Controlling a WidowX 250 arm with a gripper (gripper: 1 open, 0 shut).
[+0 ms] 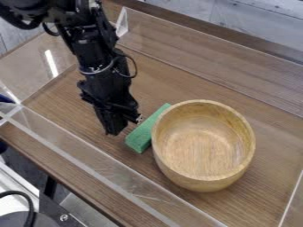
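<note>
My black gripper (pixel 113 126) hangs from the arm at the left of centre, its fingertips low over the wooden table, just left of a green block (pixel 143 133). It is shut, with nothing visible between its fingers. The green block lies tilted against the left side of a round wooden bowl (pixel 204 142), which looks empty. The block's right end is close to or touching the bowl's rim.
The wooden table (pixel 213 62) is clear behind and to the right of the bowl. A pale wall runs along the back. Clear strips cross the front left edge, and a black cable lies at the bottom left corner.
</note>
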